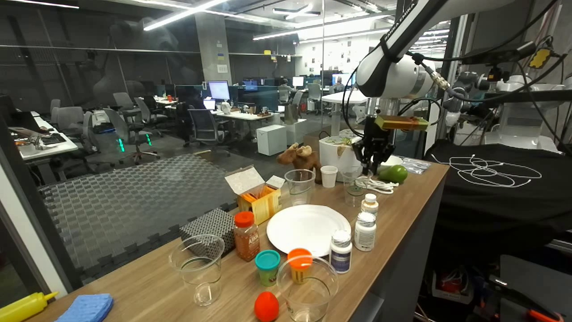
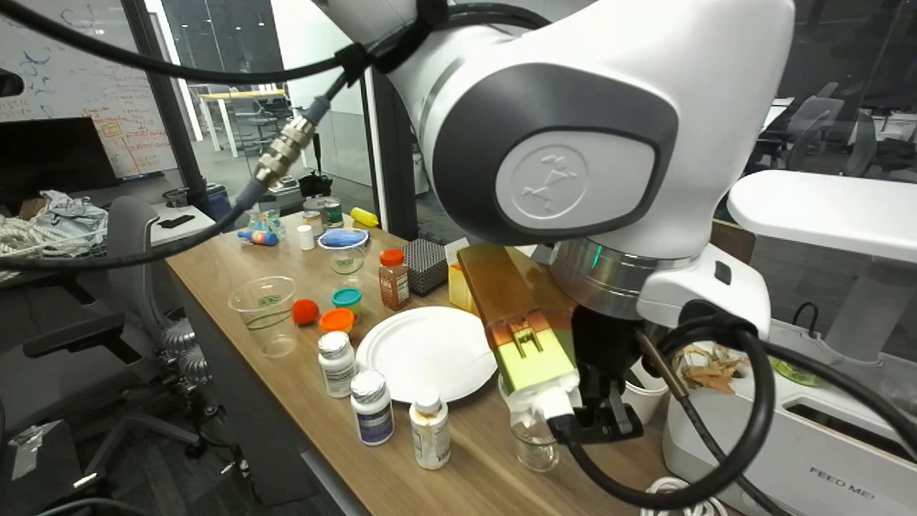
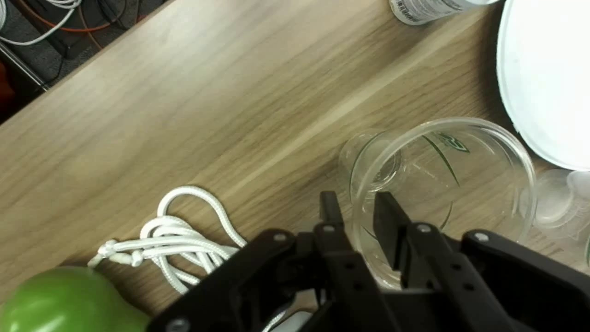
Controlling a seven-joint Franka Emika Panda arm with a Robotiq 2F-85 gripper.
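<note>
My gripper stands over the near rim of a clear plastic cup (image 3: 470,166) in the wrist view. Its two black fingers are partly apart, one outside the rim and one inside the mouth, with the rim passing through the gap. Space shows on both sides of the rim, so the fingers are open. Exterior view 1 has the gripper (image 1: 370,165) low above this cup (image 1: 354,194). In exterior view 2 the arm covers most of the cup, leaving its lower part (image 2: 537,451) in sight.
Beside the cup lie a bundled white cord (image 3: 182,243) and a green pepper-like item (image 3: 66,304). A white plate (image 1: 308,228), several pill bottles (image 1: 365,231) and a paper cup (image 1: 329,176) stand close by. Bare wood (image 3: 232,99) runs along the table edge.
</note>
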